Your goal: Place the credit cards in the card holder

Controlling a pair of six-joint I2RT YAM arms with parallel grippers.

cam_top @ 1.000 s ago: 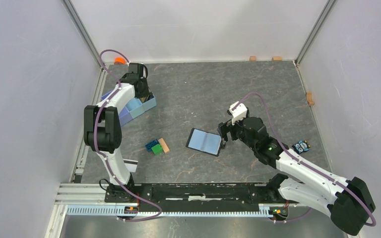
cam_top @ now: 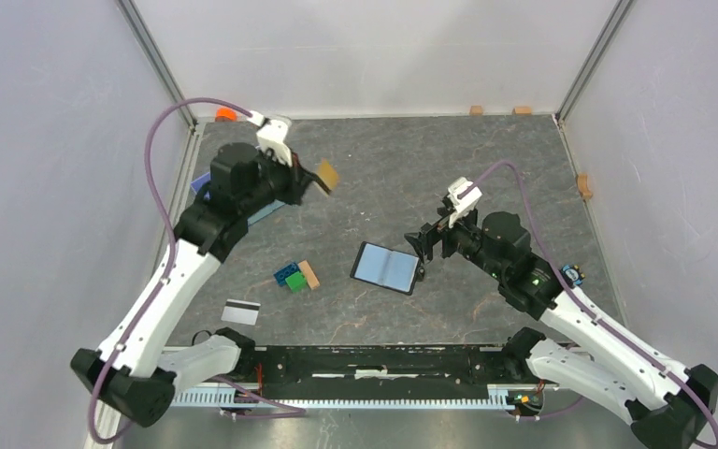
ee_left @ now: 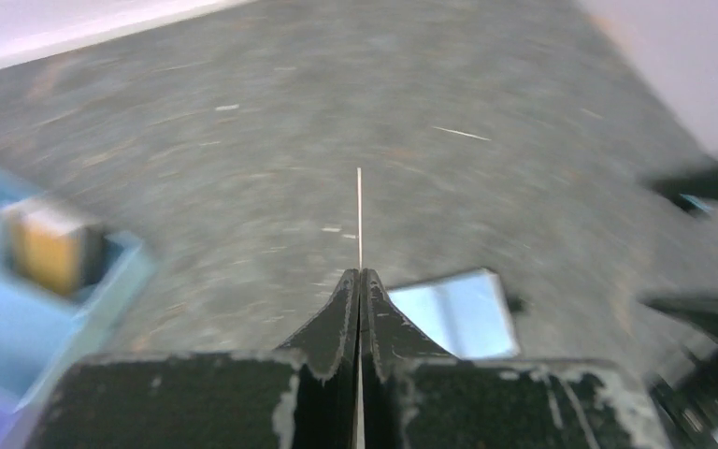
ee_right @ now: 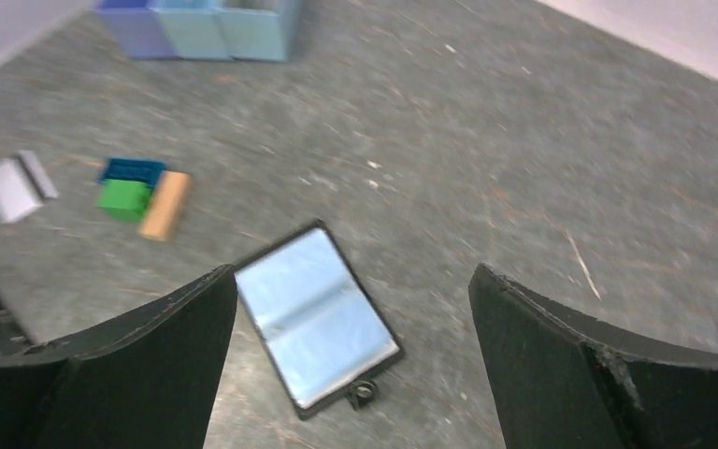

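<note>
In the top view, my left gripper [cam_top: 319,181] is raised over the back left of the table, shut on a thin gold card [cam_top: 327,174]. From the left wrist, that card [ee_left: 359,217] shows edge-on as a thin upright line. The flat black-rimmed holder [cam_top: 385,267], with pale inner panels and a small clasp, lies open at the table's middle. My right gripper is open above the holder's clasp side, with nothing between its fingers. A white card with a black stripe [cam_top: 241,312] lies at the front left.
A blue compartment box [ee_left: 122,290] stands at the back left, with a blurred gold item [ee_left: 49,251] in one compartment. Blue, green [cam_top: 295,282] and wooden blocks [cam_top: 309,274] sit left of the holder. The back middle is clear.
My left gripper has risen out of the blue box and swung right, bringing the gold card with it. The right gripper has shifted slightly left.
</note>
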